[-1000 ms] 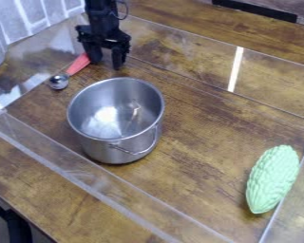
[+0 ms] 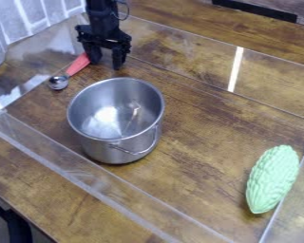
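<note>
My black gripper point(image 2: 104, 47) is at the back left of the camera view, low over the table, by the upper end of a red-handled utensil point(image 2: 76, 65) with a round metal end lying toward the front left. Whether its fingers are open or hold the handle is too small and dark to tell. A large steel pot point(image 2: 115, 121) stands in front of it, and a pale green bumpy vegetable-like object point(image 2: 272, 178) lies at the front right.
The wooden table point(image 2: 205, 123) is mostly clear in the middle and at the back right. Clear transparent edges or panels run along its sides.
</note>
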